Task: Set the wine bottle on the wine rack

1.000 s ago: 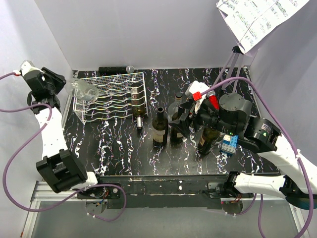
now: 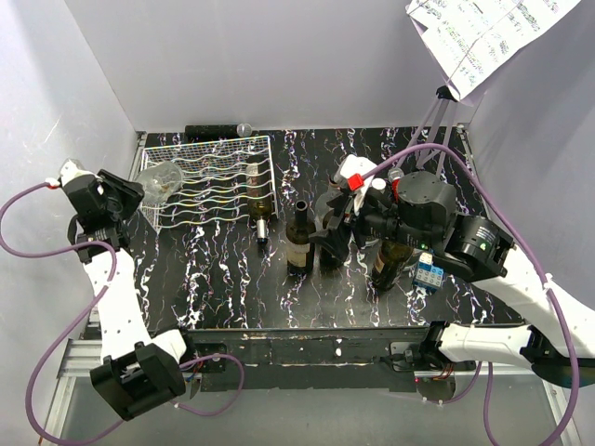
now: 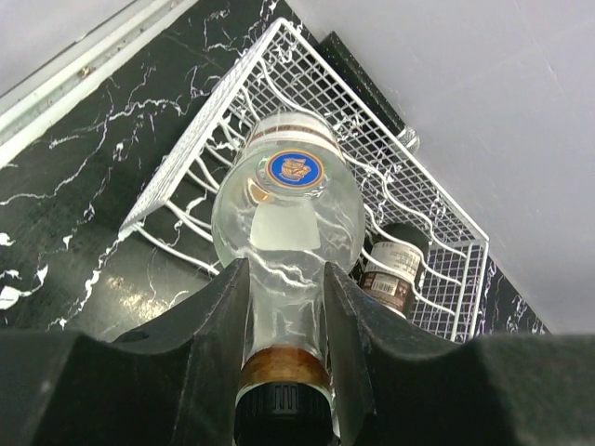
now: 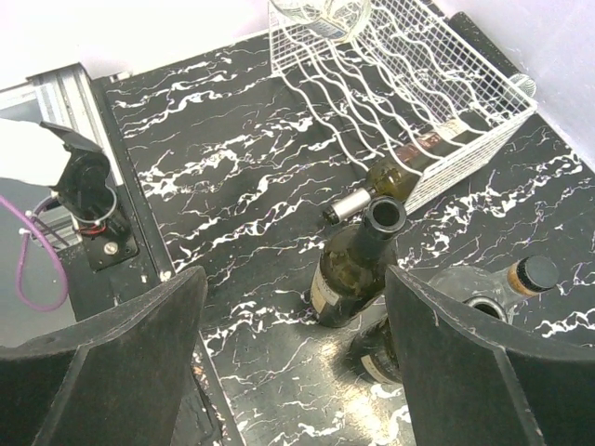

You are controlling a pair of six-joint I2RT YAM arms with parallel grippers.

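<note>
A clear glass bottle (image 3: 288,218) with a blue and gold emblem and a black cap (image 3: 284,413) lies over the white wire wine rack (image 3: 177,177). In the top view this clear bottle (image 2: 162,180) is at the rack's left end. My left gripper (image 2: 138,192) is at its neck. The left gripper's fingers (image 3: 218,344) stand on either side of the neck, close to the glass; whether they press on it cannot be told. My right gripper is open and empty, over the bottles at the right.
A dark bottle (image 2: 259,200) lies in the rack's right part, neck toward the front. Upright are a dark bottle (image 4: 358,265) and several others under the right arm. A black cylinder (image 2: 211,132) lies behind the rack. The front middle of the counter is clear.
My left gripper has moved right and toward the front, by the rack's left end. The clear bottle has shifted slightly the same way. The right gripper has shifted a little left.
</note>
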